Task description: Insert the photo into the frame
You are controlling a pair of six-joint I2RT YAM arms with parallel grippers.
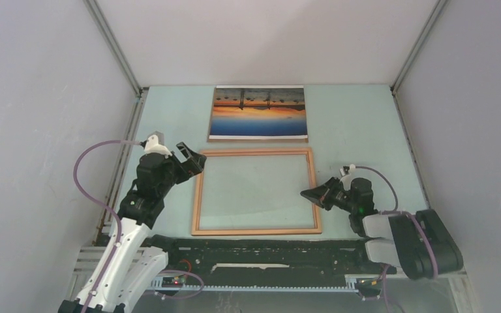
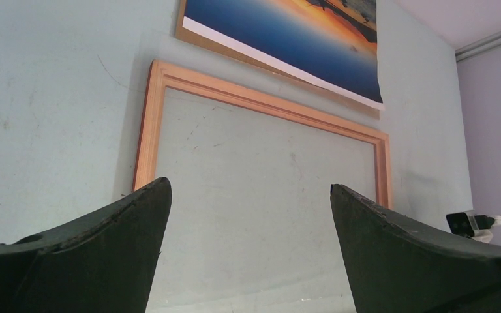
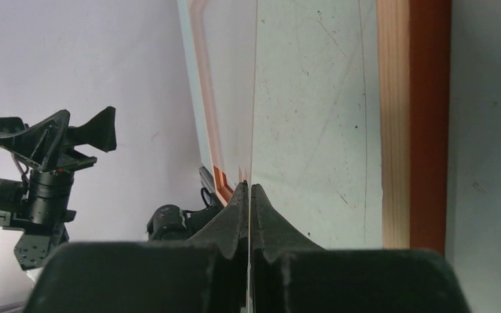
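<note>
The photo [image 1: 258,117], a sunset print with white margins, lies on a brown backing board [image 1: 258,139] behind the frame. Flat on the table lies the wooden frame [image 1: 256,231], with no picture inside it. My right gripper [image 1: 302,192] is over the frame's right side, fingers shut. Between its fingertips in the right wrist view runs the thin edge of a clear sheet [image 3: 231,85]; the far frame side looks hazy through it. The sheet's full outline cannot be made out from above. My left gripper [image 1: 192,151] stands open and empty near the frame's back left corner.
Pale table surface [image 1: 359,117] is free to the right of the photo and at the far left. White walls enclose the back and sides. A dark strip [image 1: 254,251] runs along the front edge.
</note>
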